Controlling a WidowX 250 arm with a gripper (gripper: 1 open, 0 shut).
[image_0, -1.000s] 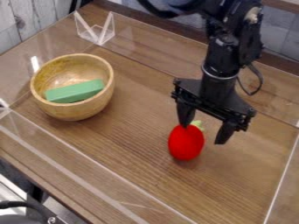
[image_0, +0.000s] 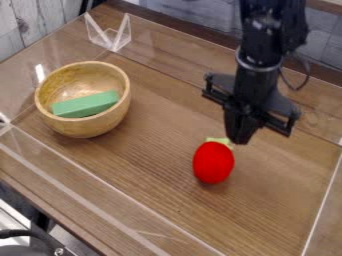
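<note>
A red round object (image_0: 214, 162) lies on the wooden table (image_0: 134, 200), just below the middle of the view, with a small pale green item (image_0: 214, 142) partly behind it. The black gripper (image_0: 249, 106) hangs above and to the right of the red object, apart from it. Its two fingers point down; whether anything thin is between them is not visible, and it appears shut.
A wooden bowl (image_0: 104, 122) holding a green block (image_0: 83, 105) sits at the left. A clear plastic V-shaped stand (image_0: 114, 35) stands at the back left. The front and right of the table are clear.
The gripper has risen and moved back, away from the red object, which stays about where it was.
</note>
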